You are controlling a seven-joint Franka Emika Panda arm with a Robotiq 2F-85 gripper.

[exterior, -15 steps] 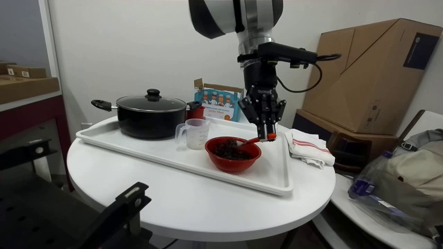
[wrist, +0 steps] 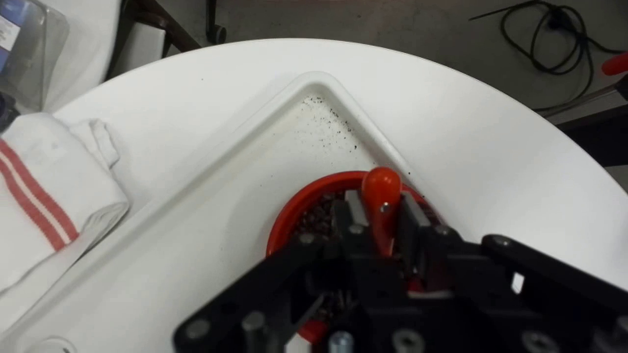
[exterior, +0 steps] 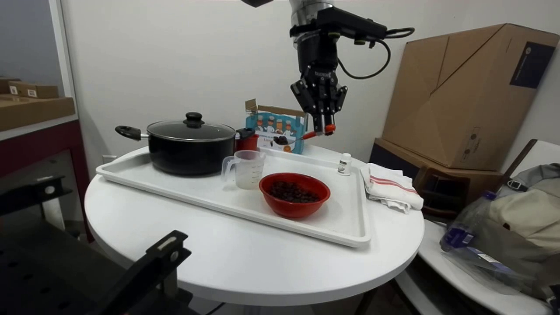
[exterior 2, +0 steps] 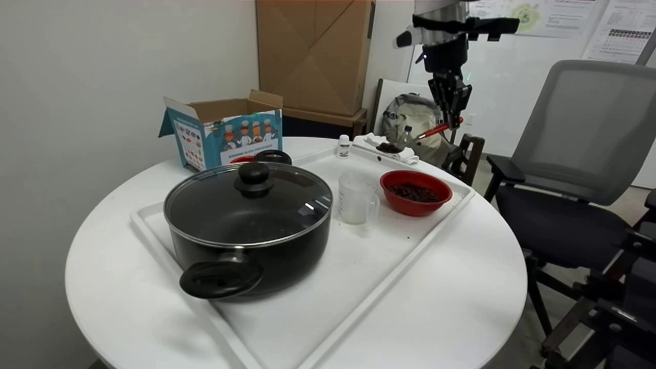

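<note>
My gripper (exterior: 324, 128) is shut on the red handle of a spoon (exterior: 309, 134), held up in the air above the tray. Dark beans (exterior: 281, 140) sit heaped on the spoon's bowl end, which points left in exterior view 1. Below is a red bowl (exterior: 295, 210) holding more dark beans. In the wrist view the handle's rounded red end (wrist: 382, 182) shows between the fingers, and the red bowl (wrist: 286, 220) is partly hidden under the gripper. A clear measuring cup (exterior: 248, 169) with a handle stands to the left of the bowl.
The white tray (exterior: 336, 223) also carries a black lidded pot (exterior 2: 246, 230) and a small white bottle (exterior: 344, 164). A folded towel (exterior: 391, 186) lies right of the tray. An open blue box (exterior 2: 224, 135) stands behind. Front table is clear.
My gripper has risen and shifted slightly left. The spoon has come up out of the red bowl with beans on it.
</note>
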